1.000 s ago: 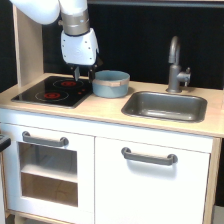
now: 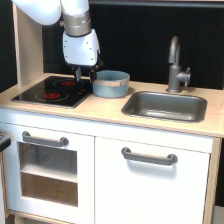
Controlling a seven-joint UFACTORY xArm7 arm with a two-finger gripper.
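A blue-grey pot stands on the wooden counter, between the black stovetop and the sink. From the upper left my white arm reaches down, and its dark gripper hangs above the right part of the stovetop. The two fingers look apart, with nothing visible between them. The right finger is close to the pot's left rim; whether they touch cannot be made out at this size.
A dark faucet rises behind the sink, which looks empty. Both red-ringed burners are bare. Below the counter are an oven door with a window and a white cabinet door, both with grey handles. A pale side wall borders the stove at left.
My gripper has shifted very slightly to the right. The pot appears to be in the same place.
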